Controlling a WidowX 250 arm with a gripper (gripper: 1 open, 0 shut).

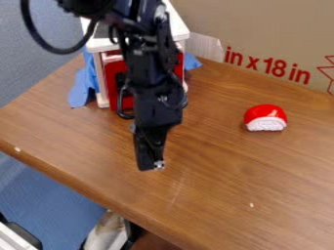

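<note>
My black gripper (pixel 151 161) hangs pointing down over the wooden table (pixel 222 186), left of centre, in front of a red and white box-like object (pixel 109 74). Whether its fingers are open or shut is hard to tell. A small red object with a white front (pixel 265 116) lies on the table to the right, well apart from the gripper.
Blue cloth (pixel 80 90) lies beside and behind the red and white object. A cardboard panel (pixel 274 34) with red print stands along the back. The right and front of the table are mostly clear; its left edge drops away.
</note>
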